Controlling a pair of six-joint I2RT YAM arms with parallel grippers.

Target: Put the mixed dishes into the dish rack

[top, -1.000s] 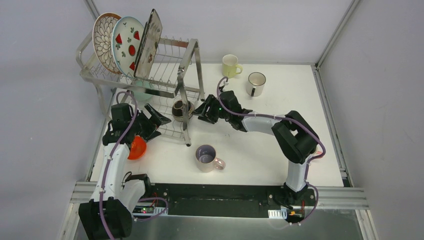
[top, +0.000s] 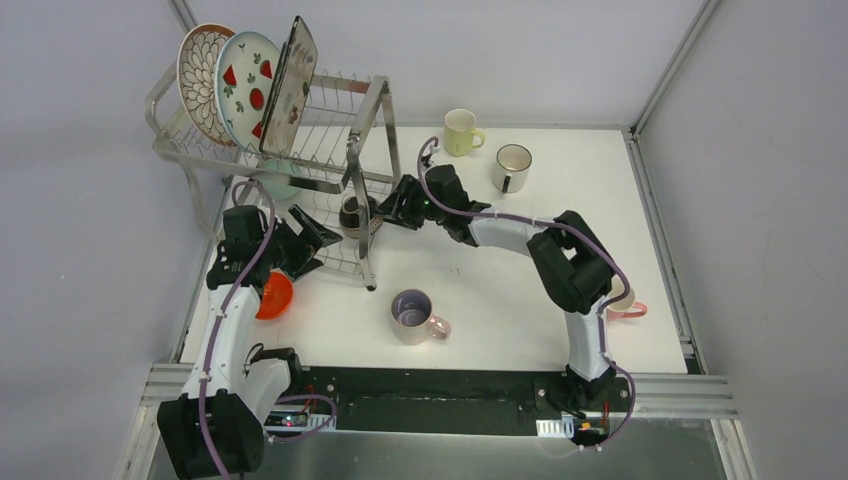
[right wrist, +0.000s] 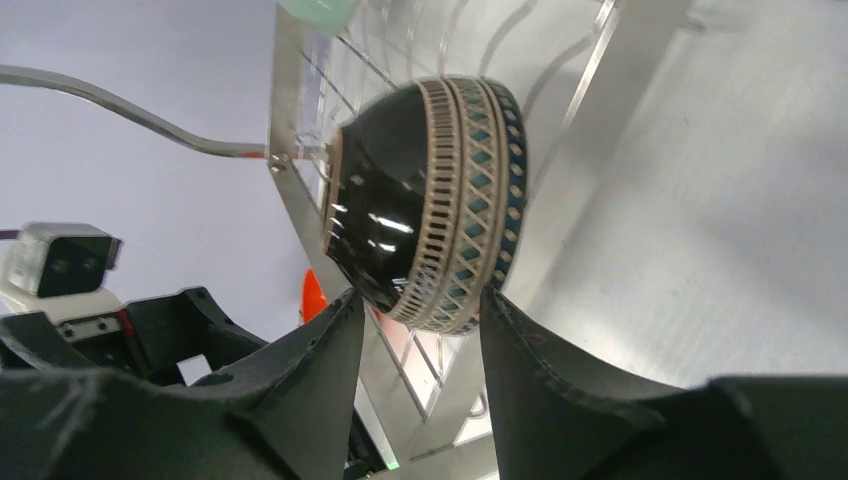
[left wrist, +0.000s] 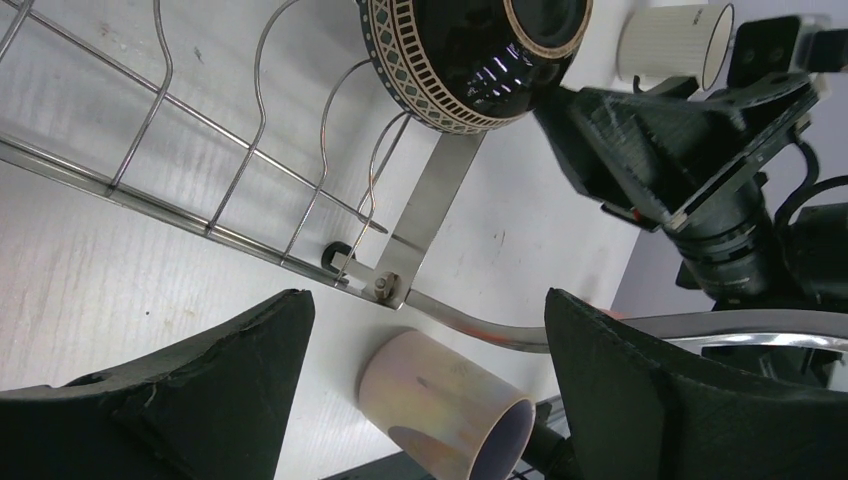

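The wire dish rack (top: 330, 185) holds three upright plates (top: 243, 85) above and, below, a black patterned bowl (top: 350, 215) (left wrist: 465, 55) (right wrist: 390, 200) lying tilted at its right end. My right gripper (top: 390, 205) is at the bowl, fingers apart at its lower rim; whether both touch it is unclear. My left gripper (top: 325, 250) stands open at the rack's front left, nothing between its fingers. A green dish (right wrist: 320, 10) sits deeper on the lower shelf.
An orange bowl (top: 272, 298) lies below the left gripper. A pink-handled mug (top: 410, 320) stands at front centre, a yellow mug (top: 458, 130) and white mug (top: 510, 170) at the back, another mug (top: 630, 312) at far right. The middle right is taken up by my right arm.
My right gripper has moved left toward the bowl. The rack, with its plates and bowl, has shifted slightly left. The left arm has stayed put.
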